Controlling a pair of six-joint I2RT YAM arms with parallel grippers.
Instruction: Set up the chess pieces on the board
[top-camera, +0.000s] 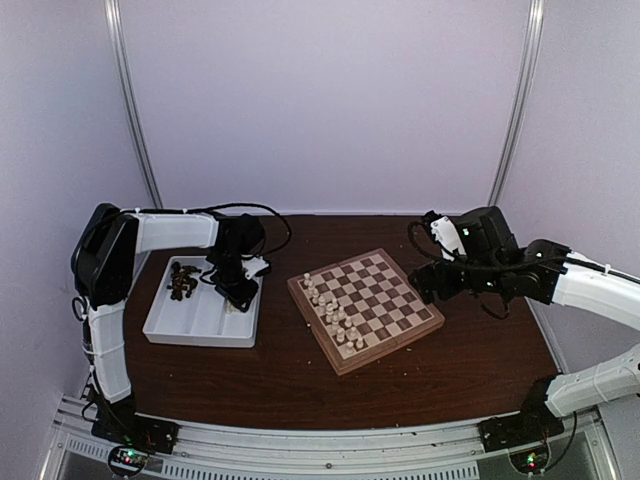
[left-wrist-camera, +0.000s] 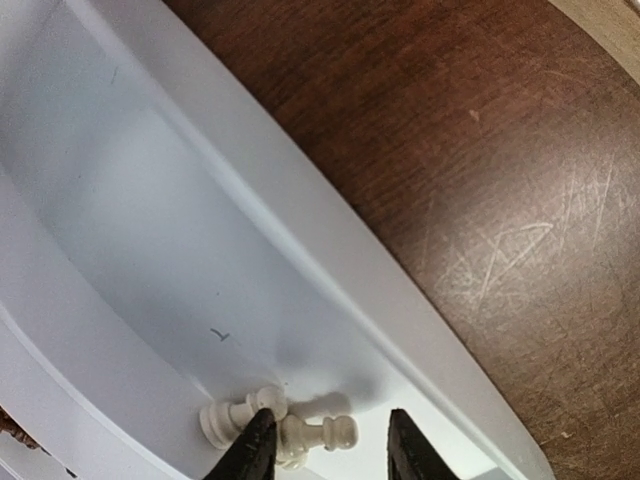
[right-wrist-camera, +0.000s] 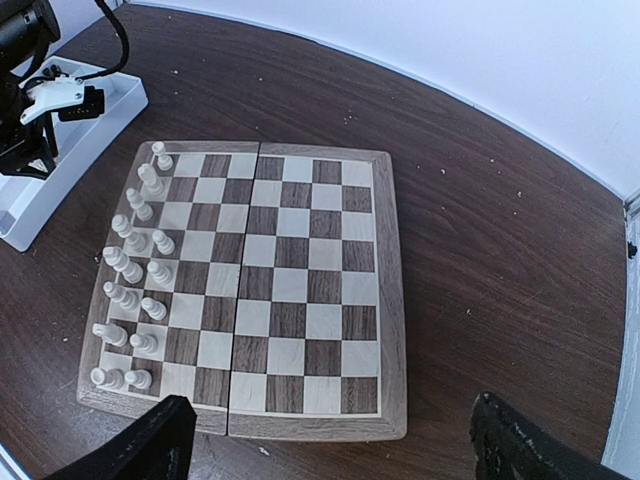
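Observation:
My left gripper is down inside the white tray (top-camera: 165, 328), its fingers open around a white pawn (left-wrist-camera: 315, 432) that lies on its side beside other white pieces (left-wrist-camera: 240, 415). Dark pieces (top-camera: 182, 280) are grouped in the tray's left part. On the wooden chessboard (right-wrist-camera: 385, 290), several white pieces (right-wrist-camera: 122, 262) stand in rows along the left side, and the rest of the squares are empty. My right gripper hangs open over the table at the board's right, with nothing between its fingers.
The dark table is clear behind the board and to its right. Pale walls enclose the table at the back and sides. The board's frame lies a short gap to the right of the tray.

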